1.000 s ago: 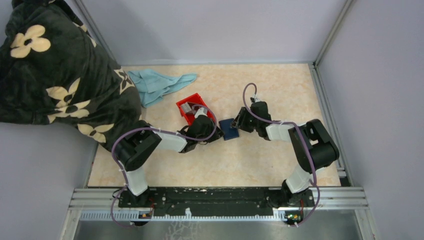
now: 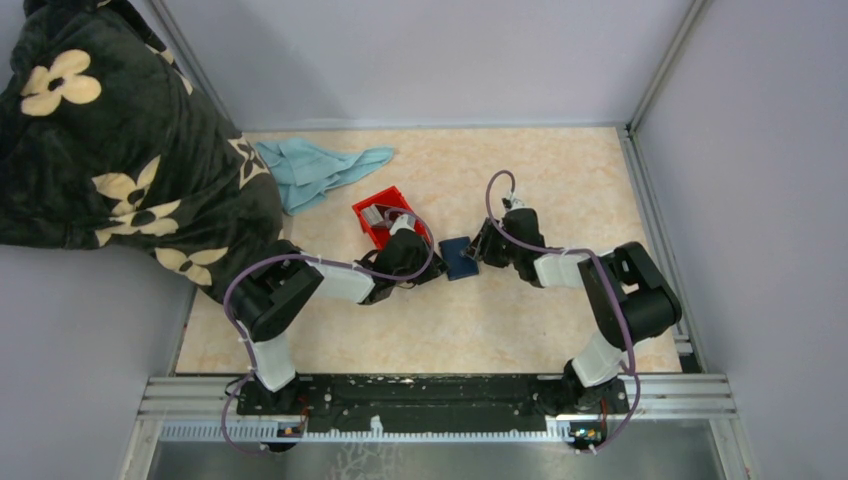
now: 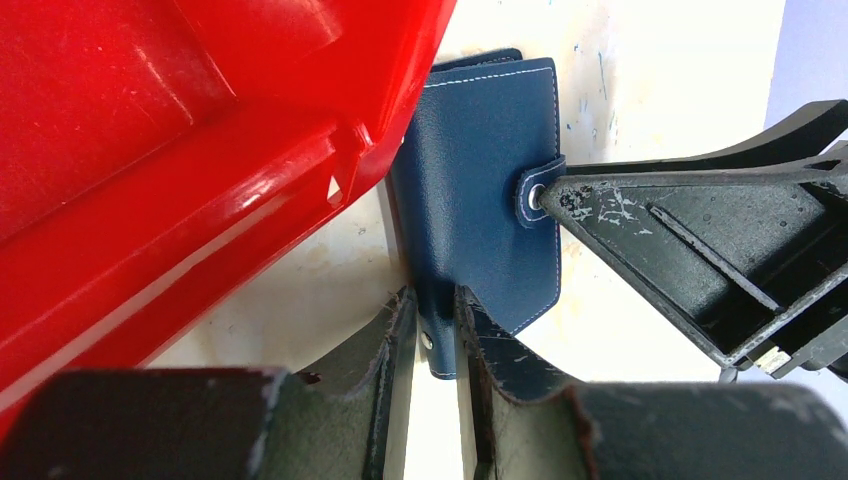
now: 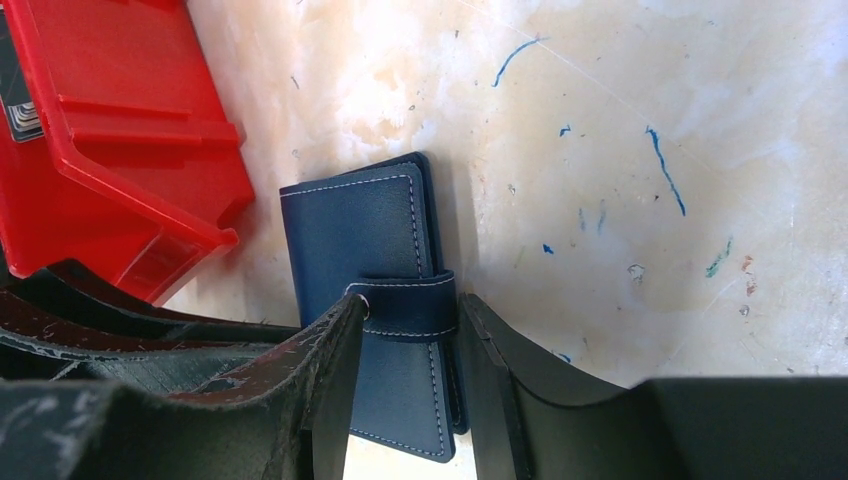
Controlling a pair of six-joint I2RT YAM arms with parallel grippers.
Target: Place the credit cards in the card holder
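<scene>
The dark blue card holder (image 2: 459, 257) lies flat and closed on the table between my two grippers. Its strap (image 4: 410, 305) with a snap lies folded over the right edge. In the left wrist view my left gripper has its fingertips a narrow gap apart, on either side of the holder's spine near the lower end; whether they press on it is unclear. My right gripper is part open, one fingertip by the snap and the other just past the strap's outer side. A dark card (image 4: 22, 118) shows inside the red bin, partly cut off.
The red bin (image 2: 390, 194) stands just left of the holder, close to my left gripper, with pale card-like things (image 2: 374, 215) in it. A light blue cloth (image 2: 312, 170) lies at the back left, near a dark flowered blanket (image 2: 120, 150). Right of the holder the table is clear.
My right gripper has shifted very slightly right and towards the front of the table. The left arm, the holder and the bin look the same.
</scene>
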